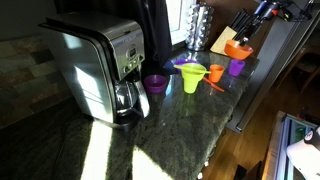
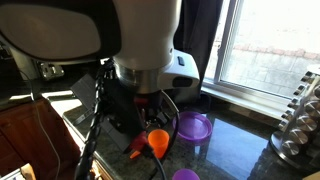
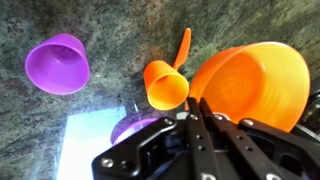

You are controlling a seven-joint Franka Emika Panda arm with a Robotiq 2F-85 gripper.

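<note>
An orange bowl (image 1: 237, 49) hangs tilted above the far right part of the counter in exterior view 1. My gripper is shut on the bowl's rim, and the orange bowl (image 3: 262, 83) fills the right side of the wrist view. Left of it in that view, an orange cup (image 3: 165, 88) rests on the counter with an orange handle-like piece (image 3: 183, 48) beside it. Farther left is a purple cup (image 3: 57, 66). Below the raised bowl in exterior view 1 stands a purple cup (image 1: 236, 67). The arm hides much of exterior view 2.
A green cup (image 1: 190, 80), an orange cup (image 1: 215, 73) and a purple bowl (image 1: 155, 83) stand along the counter. The coffee maker (image 1: 112, 68) is at the left. A metal rack (image 1: 199, 27) stands at the back. The front counter (image 1: 165, 140) is clear.
</note>
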